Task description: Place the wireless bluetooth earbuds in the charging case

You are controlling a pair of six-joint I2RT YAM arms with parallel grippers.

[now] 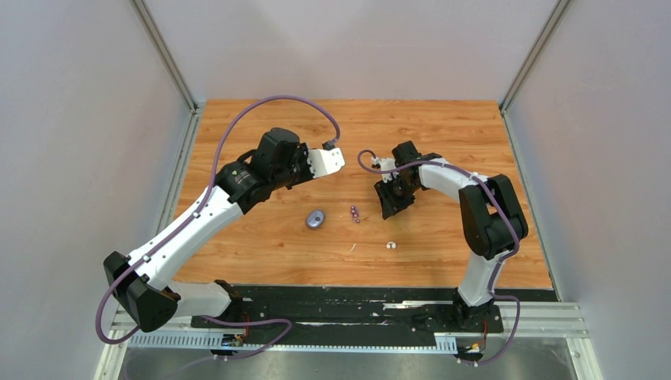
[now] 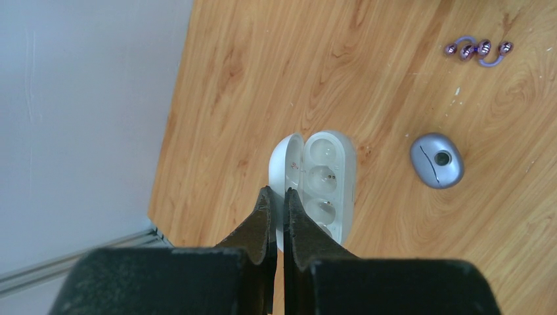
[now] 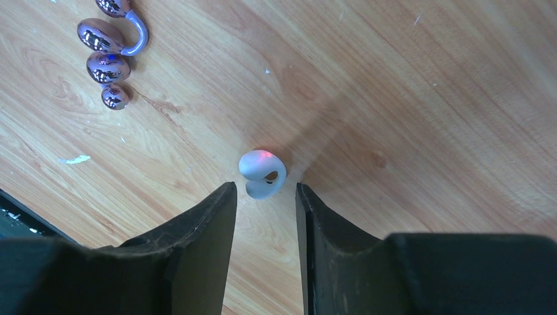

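An open white charging case (image 2: 338, 170) with round wells is seen in the left wrist view. My left gripper is shut with a white strip of the lid showing between its fingers. From above, the left arm hides this case. Over the right half of the table, my right gripper stands partly open. A small white earbud (image 3: 268, 172) with a red glint lies on the wood just beyond the fingertips, nothing between them. In the top view another earbud (image 1: 391, 245) shows near the front.
A silver-grey oval case (image 1: 315, 219) sits left of centre. Close to its right are purple metallic clip-shaped pieces (image 1: 355, 214). A white scrap (image 1: 353, 247) lies further forward. Much of the wooden table (image 1: 443, 123) is bare, with walls at the sides and back.
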